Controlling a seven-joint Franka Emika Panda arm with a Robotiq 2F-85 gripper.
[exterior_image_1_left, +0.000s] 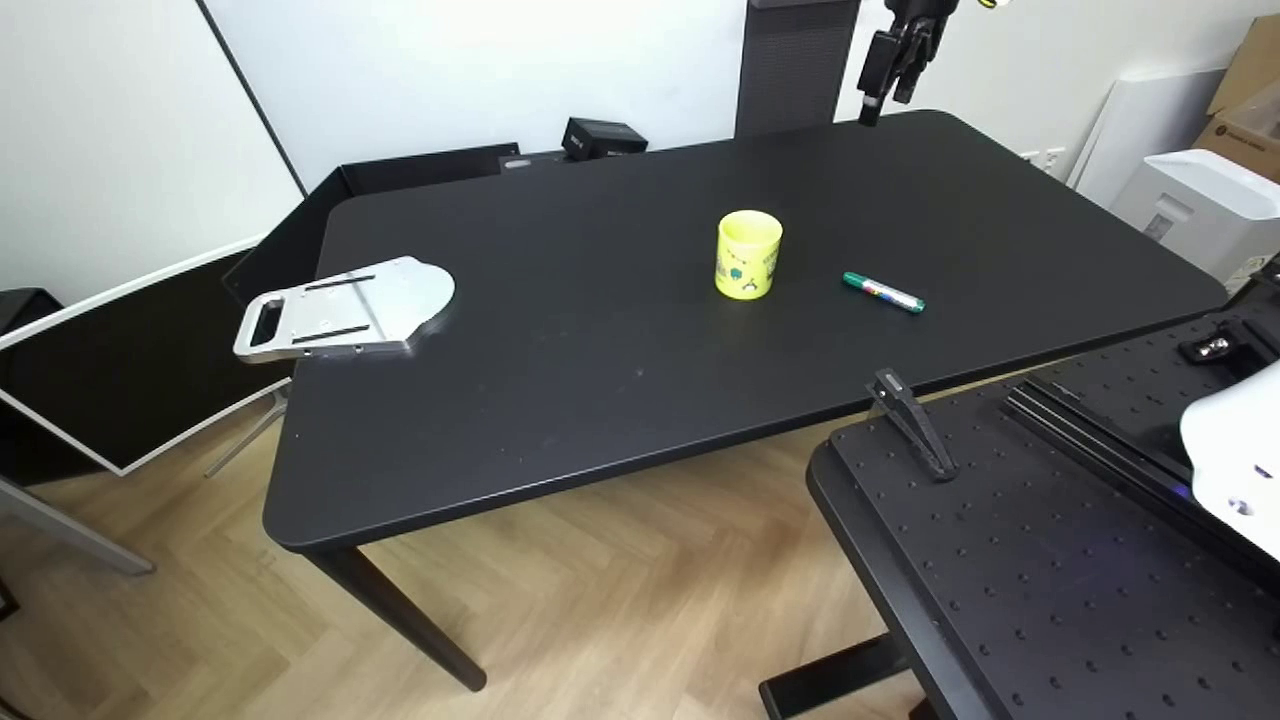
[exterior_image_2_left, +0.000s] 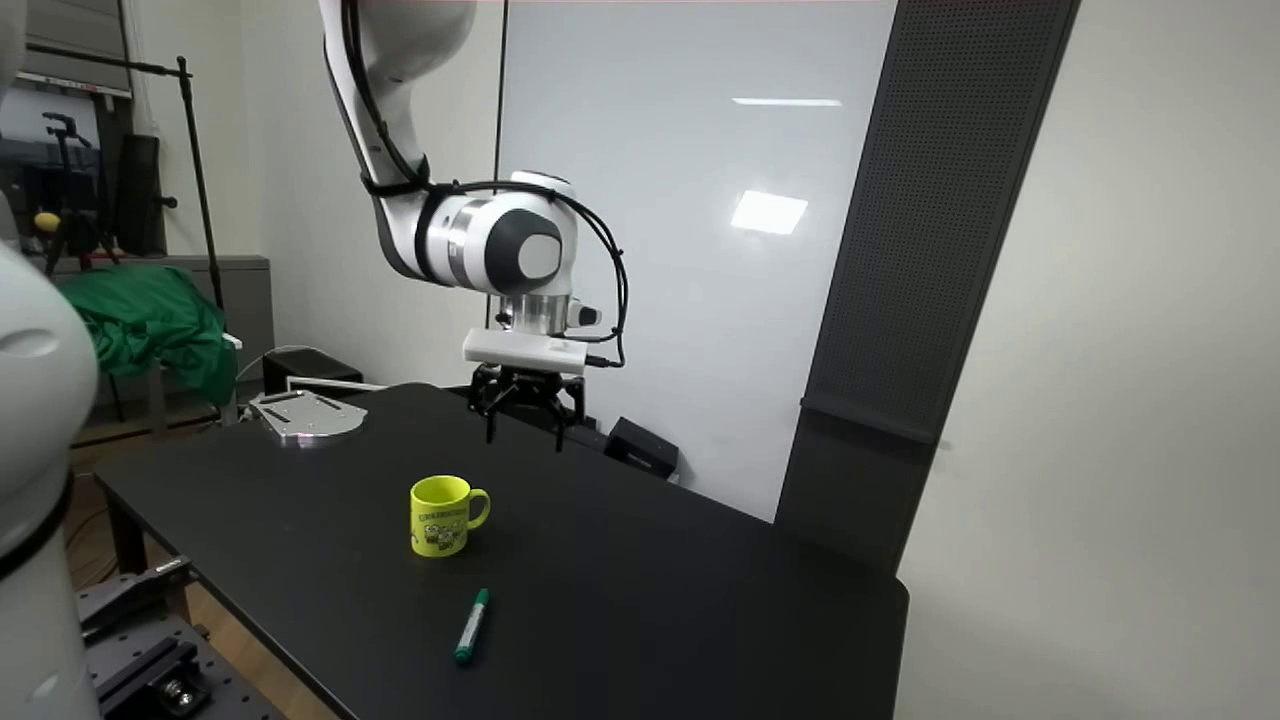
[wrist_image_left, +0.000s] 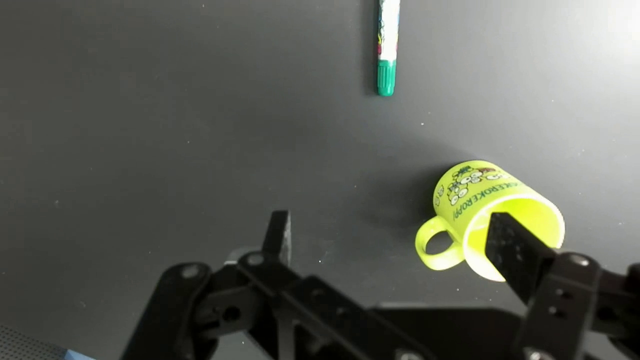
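Note:
A yellow-green mug with a cartoon print stands upright on the black table. Its handle shows in the wrist view and points right in exterior view 2. Beside it lies a marker with a white body and green ends, flat on the table and apart from the mug. Above the table, beyond the mug in exterior view 2, hangs my gripper, fingers pointing down, spread wide and empty. One of its fingertips overlaps the mug's opening in the wrist view, though the mug stands well below it.
On the table's left edge rests a silver metal plate. A black box sits behind the back edge, near the whiteboard. A pegboard bench adjoins the front right. Most of the black table is bare.

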